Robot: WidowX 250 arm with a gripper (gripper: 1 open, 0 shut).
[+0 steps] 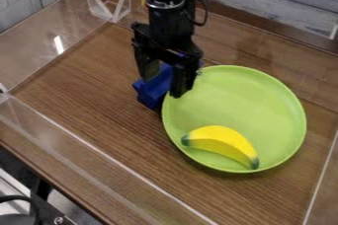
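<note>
My black gripper [164,69] is open and hangs over a blue object [152,93], which lies on the wooden table just left of the green plate [236,99]. The gripper's fingers partly hide the blue object, so I cannot tell whether they touch it. A yellow toy banana [219,142] lies in the lower part of the plate.
The wooden table [89,106] is clear to the left of the blue object. Clear plastic walls line its left and near edges, and pale boards run along the back. A dark cable and frame show at the lower left.
</note>
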